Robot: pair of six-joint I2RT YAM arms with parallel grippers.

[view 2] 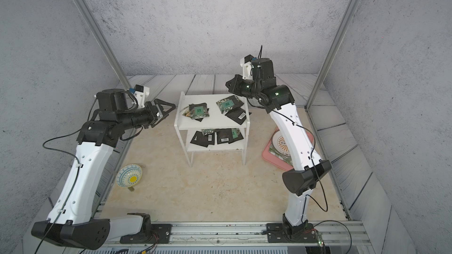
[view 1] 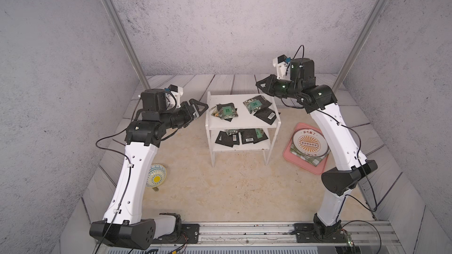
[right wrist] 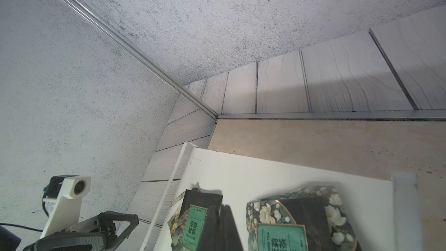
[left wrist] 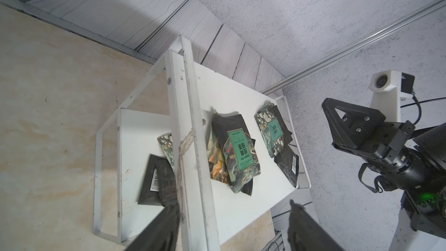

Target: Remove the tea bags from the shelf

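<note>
Tea bags lie on both tiers of the white shelf [view 1: 227,124]. On top, a green-labelled bag [view 1: 228,111] overlaps others at the left; toward the right, a floral bag with a green label [view 1: 254,105] rests on dark packaging, with a black bag [view 1: 265,116] in front. Dark bags [view 1: 227,138] also fill the lower tier. My left gripper [view 1: 203,107] is left of the shelf, its fingers [left wrist: 162,227] apart and empty. Above the top tier's back right corner, my right gripper [view 1: 261,86] is shut, with nothing showing between its fingers.
On the right, a round plate [view 1: 310,142] sits over a pink tray [view 1: 295,158]. A patterned bowl [view 2: 129,176] stands at the left. The tabletop [view 1: 235,188] in front of the shelf is clear.
</note>
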